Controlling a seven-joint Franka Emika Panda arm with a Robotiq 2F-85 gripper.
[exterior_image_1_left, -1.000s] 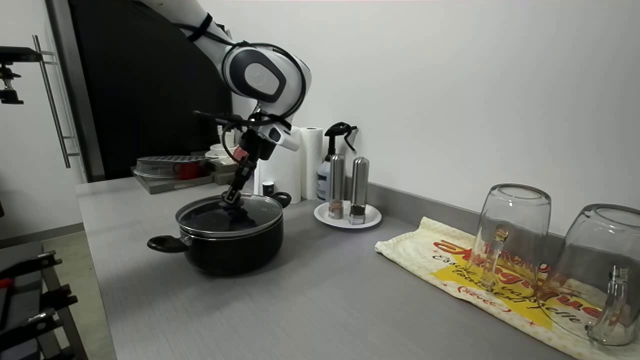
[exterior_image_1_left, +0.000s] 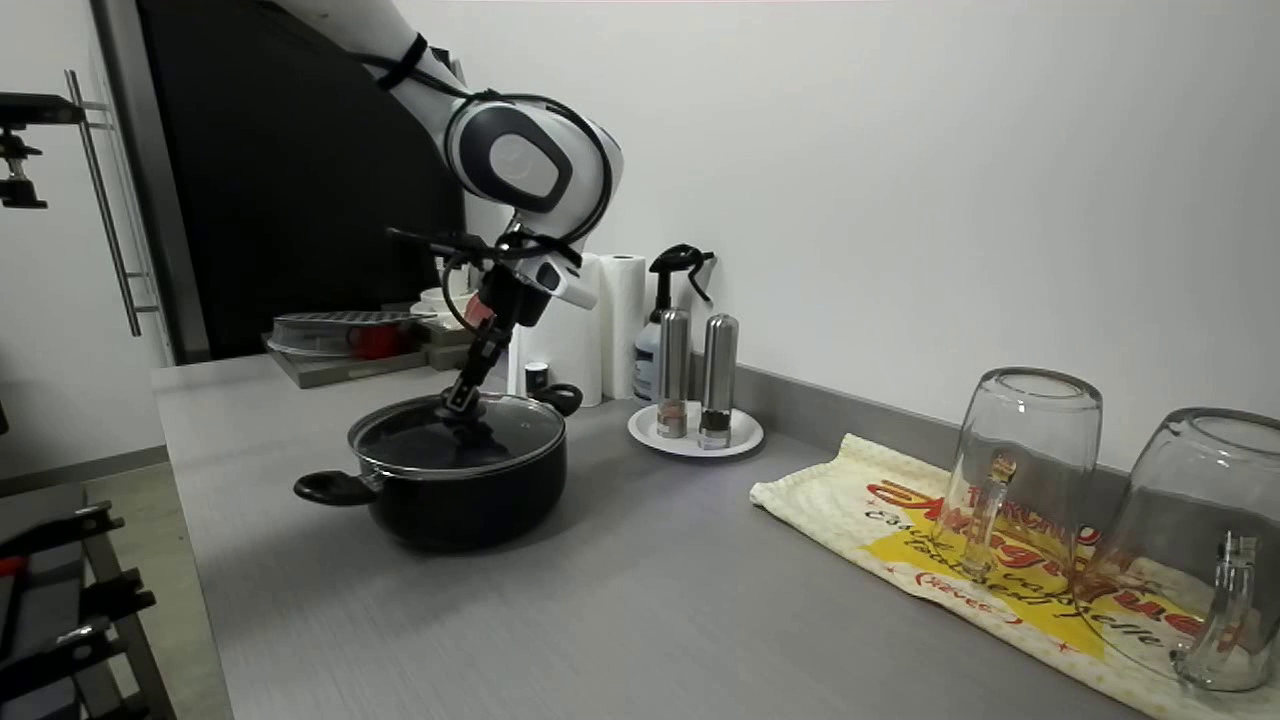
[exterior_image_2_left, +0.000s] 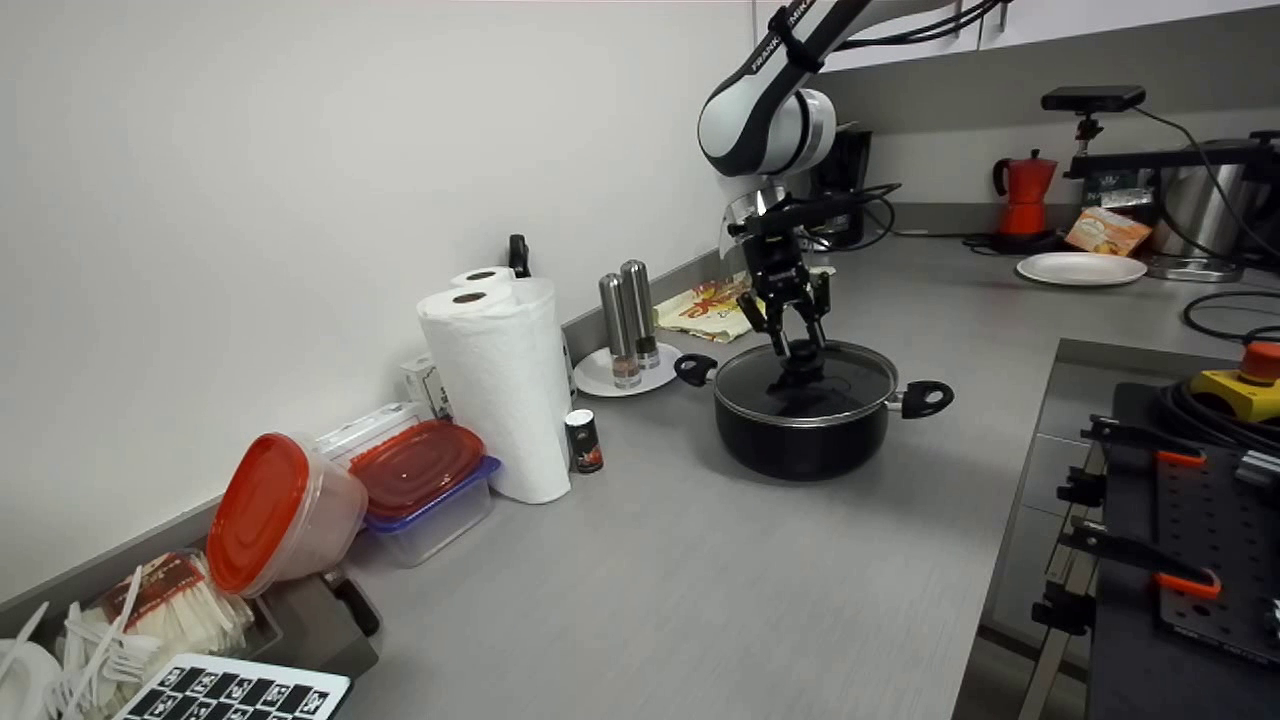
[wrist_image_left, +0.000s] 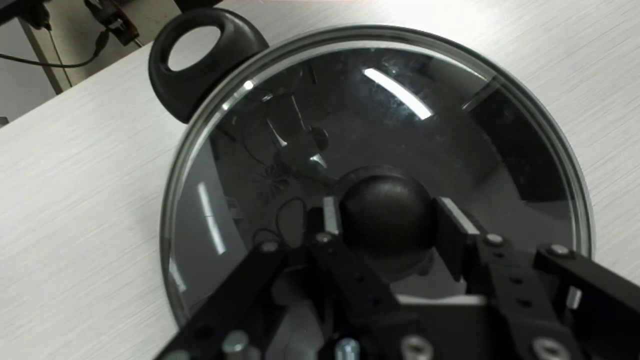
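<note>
A black two-handled pot (exterior_image_1_left: 470, 510) stands on the grey counter. Its glass lid (exterior_image_2_left: 756, 382), rimmed in metal, rests on top of the pot and looks level. In the wrist view the round black knob (wrist_image_left: 387, 204) at the lid's centre sits between the fingers, one pad on each side. My gripper (exterior_image_1_left: 462, 398) is shut on that knob, reaching down from above. The pot's inside cannot be made out through the dark, reflecting glass.
Two mills on a white plate (exterior_image_1_left: 750, 432) stand behind the pot, near paper towel rolls (exterior_image_2_left: 498, 396). Upturned glass mugs (exterior_image_1_left: 1020, 480) rest on a cloth (exterior_image_1_left: 828, 504). Bare counter (exterior_image_2_left: 720, 576) lies in front; its edge runs close to one pot handle.
The gripper and the lid have come down very slightly, and the lid now sits closer on the pot's rim. The pot itself has not moved.
</note>
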